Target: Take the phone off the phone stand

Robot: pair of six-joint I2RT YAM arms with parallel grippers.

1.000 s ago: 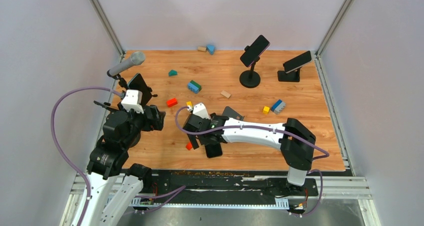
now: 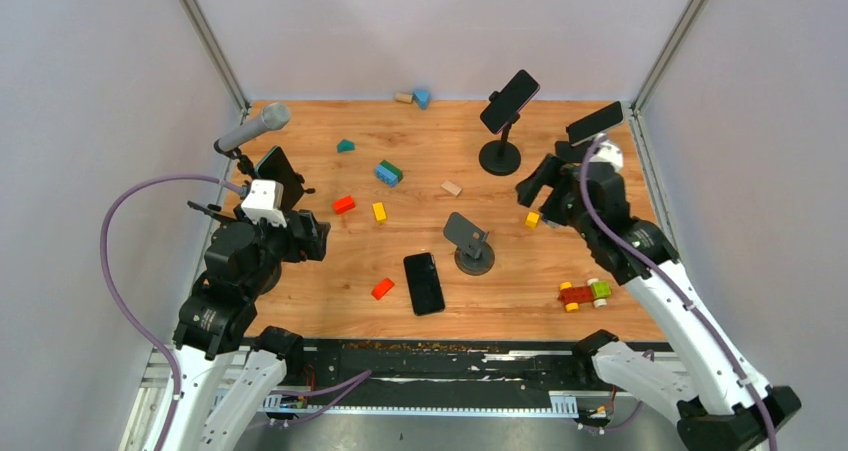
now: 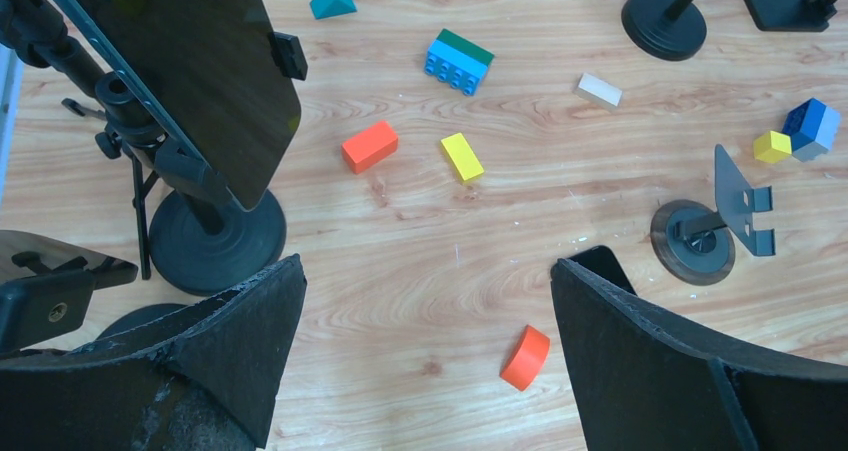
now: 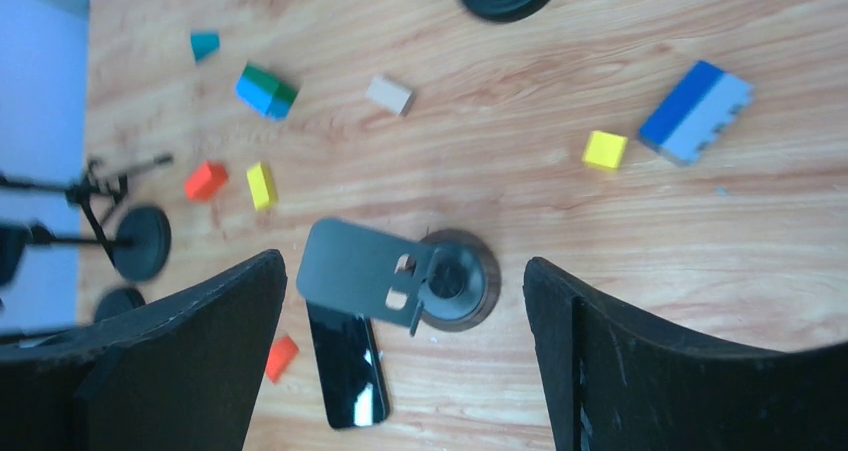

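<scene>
A black phone (image 2: 423, 284) lies flat on the wooden table, left of an empty phone stand (image 2: 467, 243), whose plate shows clearly in the right wrist view (image 4: 352, 269). Other phones sit on stands at back centre (image 2: 508, 101), back right (image 2: 596, 121) and at the left, a large dark one (image 3: 190, 71). My right gripper (image 2: 536, 193) is open above the right of the table, nothing between its fingers. My left gripper (image 2: 310, 236) is open beside the left stands, empty; its fingers frame wood and a red block in the left wrist view.
Small blocks, red (image 2: 343, 203), yellow, blue and green, are scattered about; a toy car (image 2: 583, 293) lies front right. A microphone (image 2: 262, 122) on a stand is at the left. The front middle right is fairly clear.
My right arm has swung rightward and back from over the flat phone and small stand, uncovering them. My left arm has not moved.
</scene>
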